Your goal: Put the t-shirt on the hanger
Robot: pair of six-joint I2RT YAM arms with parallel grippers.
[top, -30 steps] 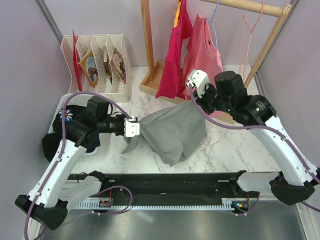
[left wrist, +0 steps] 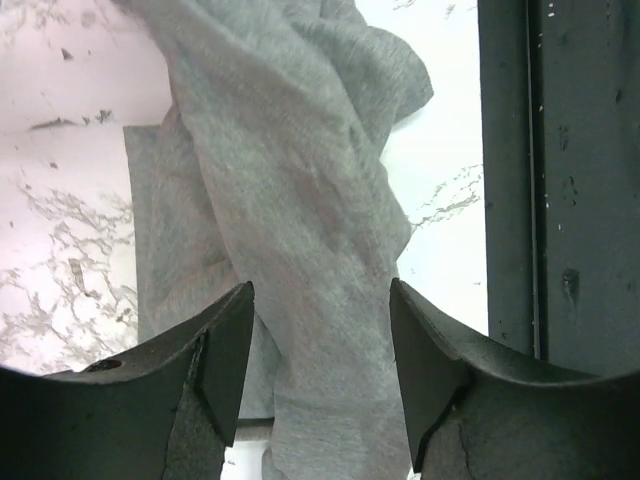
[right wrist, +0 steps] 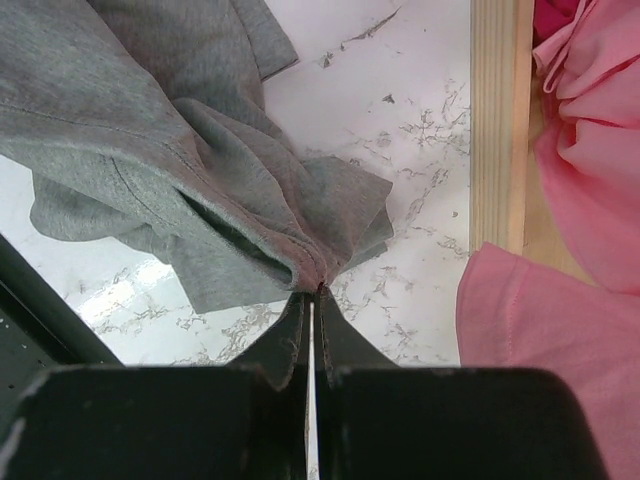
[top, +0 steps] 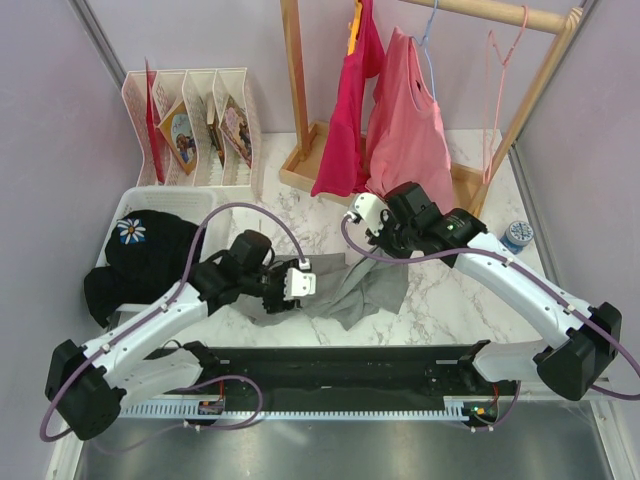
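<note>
A grey T-shirt [top: 330, 300] lies crumpled on the white marble worktop. My left gripper hovers over it, open, with the cloth beneath between its fingertips. My right gripper is shut at a raised fold of the shirt [right wrist: 150, 170], the cloth bunched at its fingertips. In the top view both grippers are largely hidden by the arm housings. An empty pink hanger [top: 490, 70] hangs at the right end of the wooden rack [top: 468, 15].
Pink and red garments [top: 405, 120] hang on the rack over a wooden base tray. A white basket with black cloth [top: 140, 250] is at left, a white divider shelf behind it, a blue jar [top: 518, 235] at far right. Bare worktop shows around the shirt.
Both arms have come down and forward from a raised position, and the shirt that was stretched up between them now lies low on the worktop. The left gripper has since shifted slightly right.
</note>
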